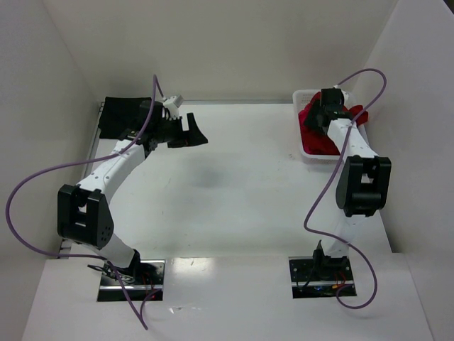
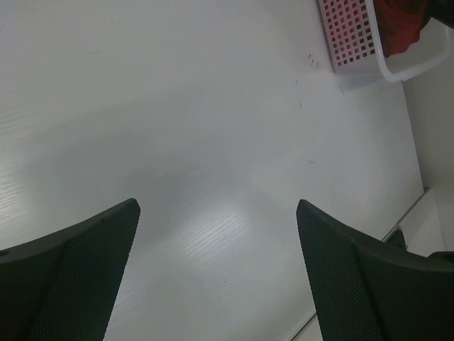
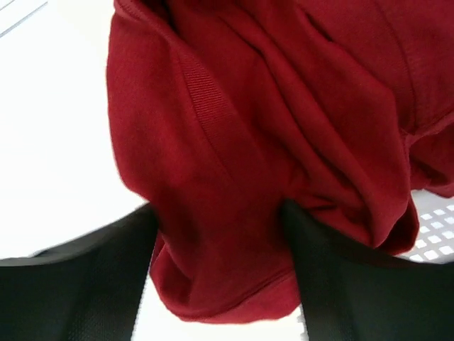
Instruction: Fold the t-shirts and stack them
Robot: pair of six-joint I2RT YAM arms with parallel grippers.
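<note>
Crumpled red t-shirts (image 1: pixel 320 141) lie in the white basket (image 1: pixel 298 135) at the back right, some cloth reaching over its right rim. Over that basket hangs my right gripper (image 1: pixel 316 116). In the right wrist view its blurred fingers (image 3: pixel 99 273) stand apart, with red cloth (image 3: pixel 220 185) filling the space below and between them; whether they touch it I cannot tell. My left gripper (image 1: pixel 198 132) is open above the bare table, nothing between its fingers in the left wrist view. A flat black cloth-like pile (image 1: pixel 117 121) rests at the back left, partly behind the left arm.
The white table (image 1: pixel 234 192) is clear across its middle. Walls stand close on the left, right and back. The basket's perforated side (image 2: pixel 349 32) shows at the upper right of the left wrist view. Purple cables loop along both arms.
</note>
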